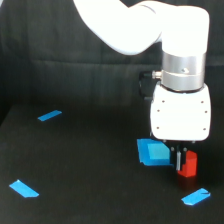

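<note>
At the right, my gripper (178,154) points straight down beneath the white arm, its small dark fingers low over the table. A red block (188,165) is right at the fingers and partly covered by them. Just to the left lies a blue block (153,152), close beside the fingers and partly hidden by the gripper's white body. Whether the fingers are closed around the red block or only beside it cannot be made out at this size.
Blue tape strips mark the dark table at the far left (49,115), the near left (24,188) and the near right (196,197). Between them, the middle and left of the table are bare. Dark cloth hangs behind.
</note>
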